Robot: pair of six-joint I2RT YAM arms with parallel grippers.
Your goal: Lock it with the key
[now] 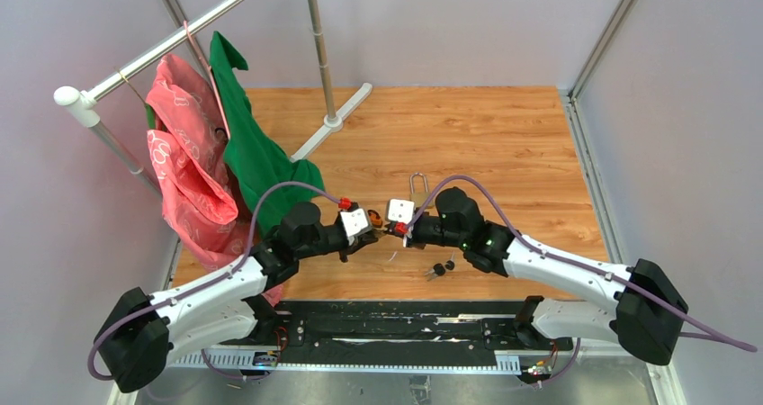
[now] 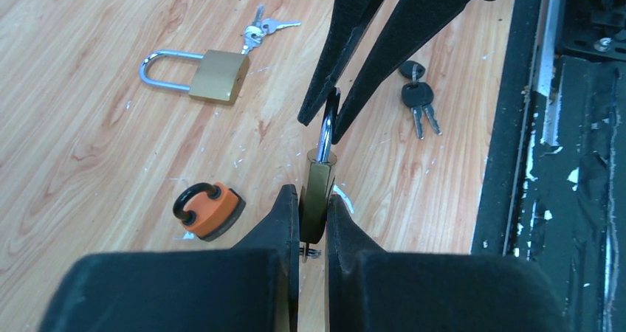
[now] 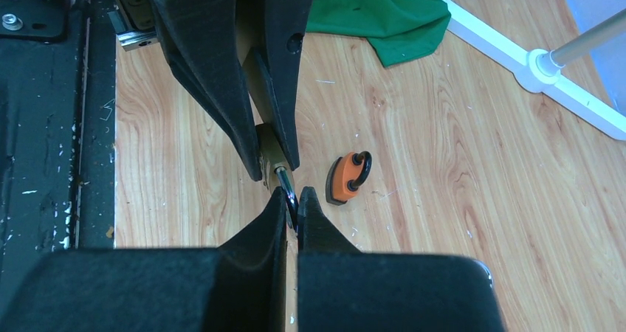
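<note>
A brass padlock point(image 2: 316, 195) hangs above the table between my two grippers. My left gripper is shut on its body, with a small metal piece showing below that I cannot identify. From the opposite side, my right gripper is shut around the thin steel shackle point(image 3: 287, 184). Whether the shackle is seated in the body I cannot tell. Two black-headed keys point(image 2: 418, 96) lie on the table, also visible in the top view as dark keys point(image 1: 439, 268).
A second brass padlock point(image 2: 220, 76) lies with small silver keys point(image 2: 258, 31) beside it. An orange padlock point(image 2: 213, 209) rests nearby. To the left, a rack point(image 1: 333, 121) carries a green cloth point(image 1: 252, 135) and pink cloth. The far table is clear.
</note>
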